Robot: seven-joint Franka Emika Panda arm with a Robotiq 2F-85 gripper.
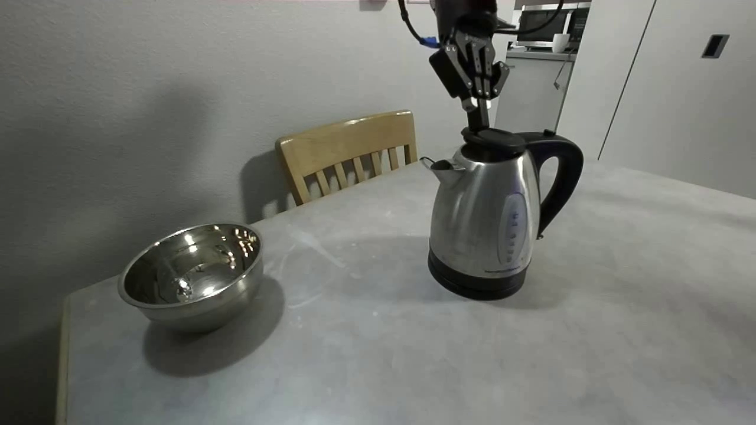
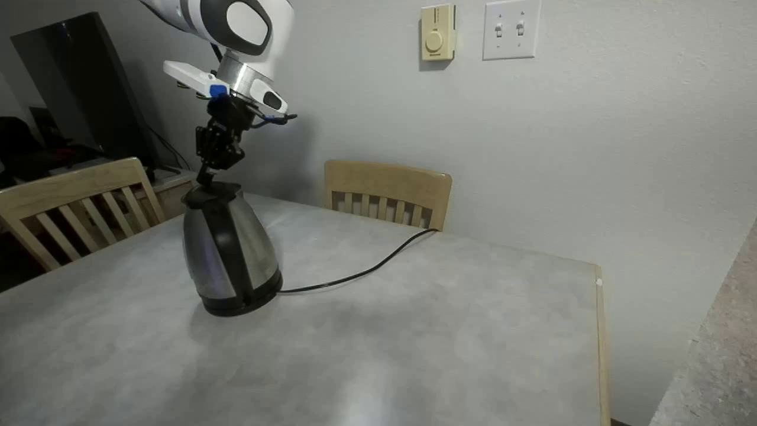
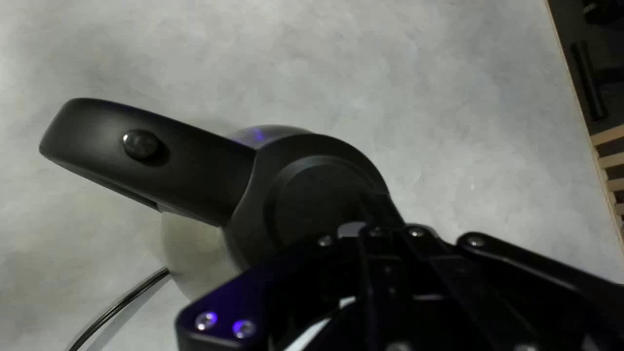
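A steel electric kettle [image 1: 473, 219] stands upright on the table, its black handle [image 1: 564, 170] to the right and its spout [image 1: 446, 170] to the left in exterior view 1. The black lid [image 1: 496, 141] lies nearly level over the kettle's mouth. From above, my gripper [image 1: 479, 126] is shut, and its fingertips press against the lid's spout side. In the wrist view the lid [image 3: 319, 199] covers the top, while the dark gripper body hides part of it. Nothing shows between the fingers.
A shiny metal bowl [image 1: 195, 276] sits near the table's left edge in exterior view 1. A black cord [image 2: 355, 276] runs from the kettle's base across the table. Chairs [image 2: 387, 191] stand along the far edges. The table's front is clear.
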